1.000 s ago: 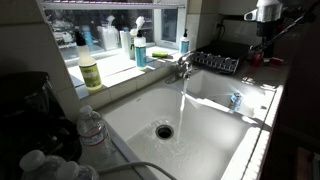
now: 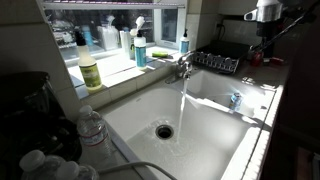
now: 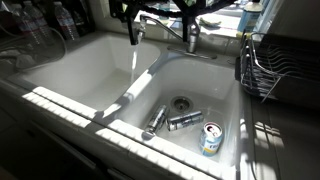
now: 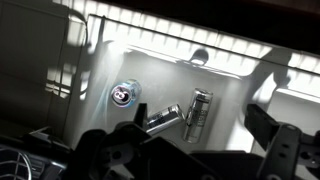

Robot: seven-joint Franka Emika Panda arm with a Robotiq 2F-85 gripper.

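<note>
My gripper hangs over the sink with its fingers wide apart, nothing held between them. Below it, two silvery cans lie on the basin floor: one upright in the picture (image 4: 198,116), the other slanted (image 4: 163,120). A blue and white can (image 3: 210,139) stands with its top up, nearer the basin's side; in the wrist view its round top (image 4: 125,93) shows left of the fingers. Exterior view 2 also shows the lying cans, the left one (image 3: 155,120) and the right one (image 3: 185,121), by the drain (image 3: 181,104).
Water runs from the faucet (image 2: 184,68) into the other basin (image 2: 150,110). A dish rack (image 3: 275,68) stands beside the sink. Plastic bottles (image 2: 92,128) line the near counter, and a yellow-labelled bottle (image 2: 88,70) stands on the window ledge.
</note>
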